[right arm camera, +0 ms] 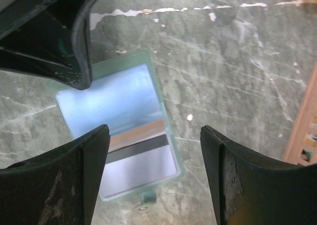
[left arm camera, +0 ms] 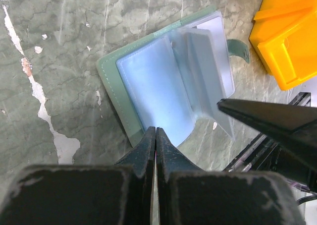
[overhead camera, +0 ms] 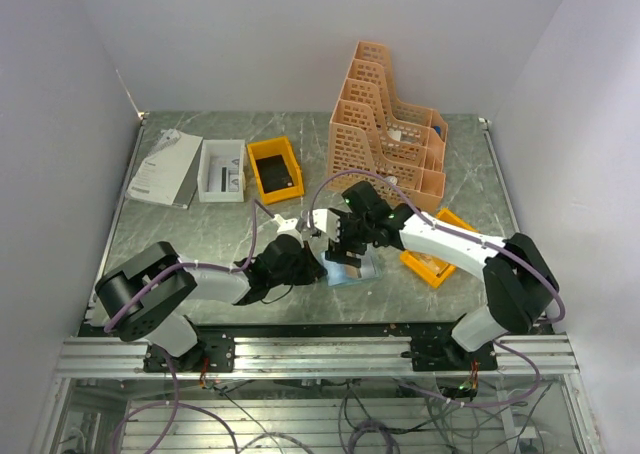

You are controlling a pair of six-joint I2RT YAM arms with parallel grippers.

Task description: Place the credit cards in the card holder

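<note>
The card holder, a green wallet with pale translucent sleeves, lies open on the table at the centre front; a card with a dark stripe [right arm camera: 141,160] shows in it in the right wrist view. My left gripper is shut at its left side; whether anything thin is between the fingertips is hard to see. My right gripper stands open over the holder, with nothing visible between its fingers. In the left wrist view one sleeve stands raised beside a dark finger of the right gripper.
An orange tray [overhead camera: 432,279] lies right of the holder, another [overhead camera: 275,149] and a white tray [overhead camera: 222,149] at the back left, with a tall peach rack [overhead camera: 380,124] behind the right arm. The grey tabletop is clear at the left front.
</note>
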